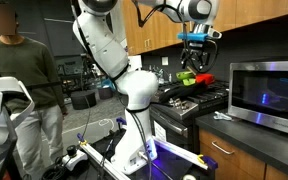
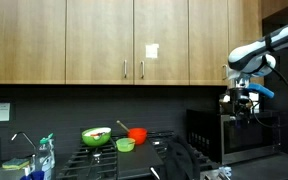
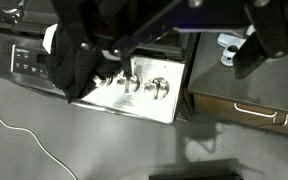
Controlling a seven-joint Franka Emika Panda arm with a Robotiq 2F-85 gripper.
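High in front of the counter hangs my gripper point(image 1: 197, 60), pointing down. Its two dark fingers stand wide apart in the wrist view, open, with only the view of stove, cloth, counter and floor between them point(image 3: 184, 58). On the stove are a green pan point(image 2: 96, 135), a red pot point(image 2: 137, 135) and a smaller green pot point(image 2: 125, 145), all well away from the gripper. A black cloth point(image 3: 76, 62) drapes over the stove's front edge. A small pale object point(image 3: 229, 42) lies on the dark counter; what it is, I cannot tell.
A microwave point(image 1: 268, 92) stands on the counter at the right. Wooden cabinets point(image 2: 174, 50) hang above. Bottles point(image 2: 46, 155) stand by the sink at far left in exterior view 2. A person point(image 1: 34, 70) stands left of the arm. Open floor point(image 3: 134, 150) lies before the stove.
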